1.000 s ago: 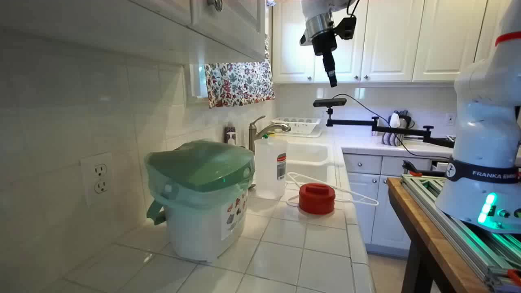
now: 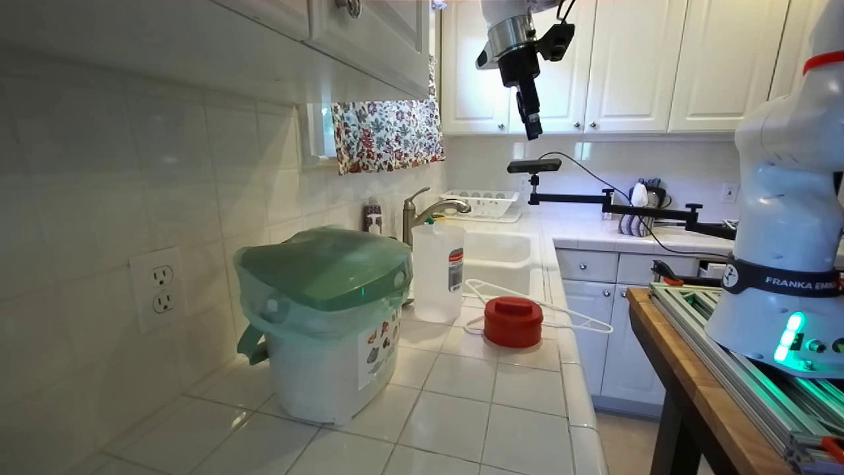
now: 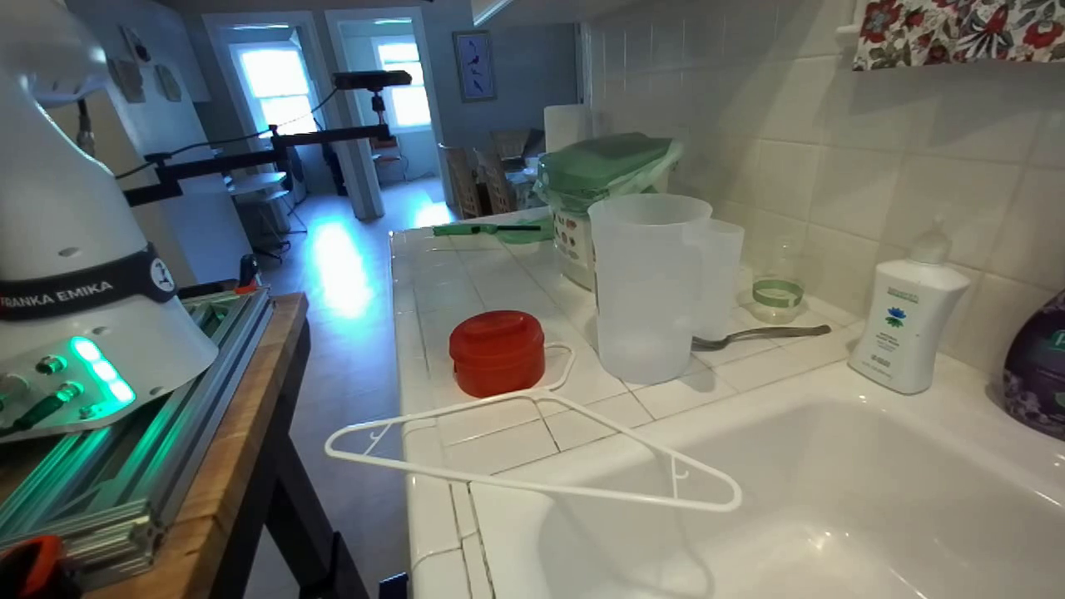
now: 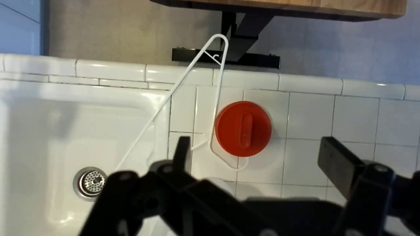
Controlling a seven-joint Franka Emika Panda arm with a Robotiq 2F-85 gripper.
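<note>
High above the counter, my gripper (image 2: 533,134) points downward, well clear of everything below. Its two dark fingers stand wide apart in the wrist view, the gripper open with nothing held. A red lidded container (image 2: 512,323) sits on the white tiles; from above, its round lid (image 4: 232,129) with a raised bar handle appears between and beyond the fingers. Beside it lies a white hanger (image 3: 559,487), partly over the sink, its hook curling against the container's base. The gripper is out of sight in the second exterior view.
A translucent pitcher (image 3: 649,289) stands by the container, near a fork (image 3: 764,335). Towards the wall are a soap bottle (image 3: 906,314) and a faucet (image 2: 431,212). A bin with a green lid (image 2: 328,269) occupies the near counter. The sink (image 4: 35,157) looks empty.
My gripper has shifted slightly left in the first exterior view and turned a little. Objects on the counter have not moved.
</note>
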